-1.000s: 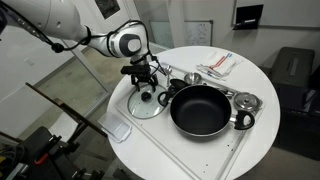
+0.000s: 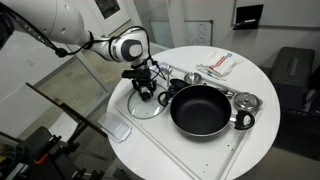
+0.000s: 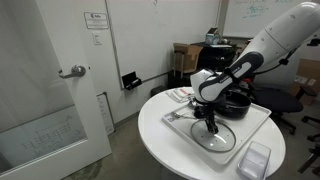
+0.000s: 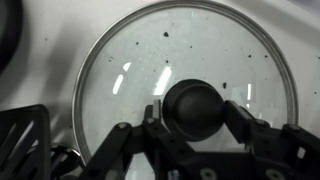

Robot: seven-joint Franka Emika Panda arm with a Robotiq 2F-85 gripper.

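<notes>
A clear glass lid [image 4: 250, 65] with a metal rim and a round black knob [image 4: 193, 108] lies flat on the white tray. In the wrist view the two fingers of my gripper stand apart, one at each side of the knob. Whether either finger touches it cannot be made out. Exterior view 1 has the gripper [image 2: 145, 91] low over the lid [image 2: 150, 111], hiding part of the knob. The lid [image 3: 213, 138] also shows below the arm in exterior view 2.
A large black pan [image 2: 202, 112] takes up the middle of the tray [image 2: 180, 155]. A small metal pot [image 2: 246, 101] sits to its right. A black slotted utensil [image 4: 22, 140] lies behind and to the right of the lid. A clear plastic container [image 3: 254, 160] stands at the table's edge.
My gripper has come down toward the lid's knob, covering more of it in exterior view 1. The lid and the pan have stayed in place.
</notes>
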